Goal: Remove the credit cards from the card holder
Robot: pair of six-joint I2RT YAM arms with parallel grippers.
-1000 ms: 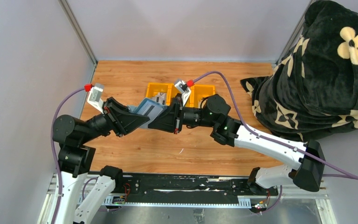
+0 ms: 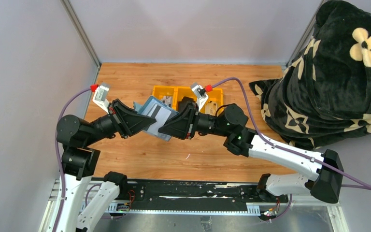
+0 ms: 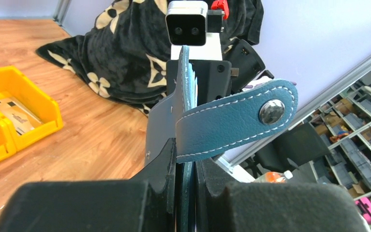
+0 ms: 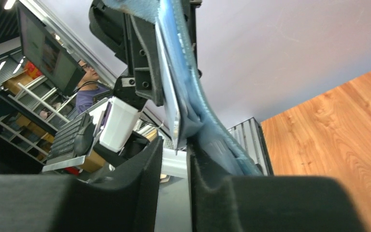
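The blue leather card holder [image 2: 159, 117] is held in the air between both grippers, its snap strap [image 3: 236, 121] standing out in the left wrist view. My left gripper is shut on the holder. My right gripper is at the holder's opposite side, its fingertips just at the lower edge of a white card-like insert [image 4: 169, 82] and the translucent sleeves; whether it grips any of them is unclear.
Yellow bins [image 3: 38, 123] with small items stand on the wooden table [image 2: 140, 159] behind the grippers. A dark patterned blanket [image 2: 328, 82] fills the right back. The table's front is clear.
Since about a second ago my right gripper has shifted down and rightward in the top view, and more of the card holder shows between the grippers. The left arm has moved slightly.
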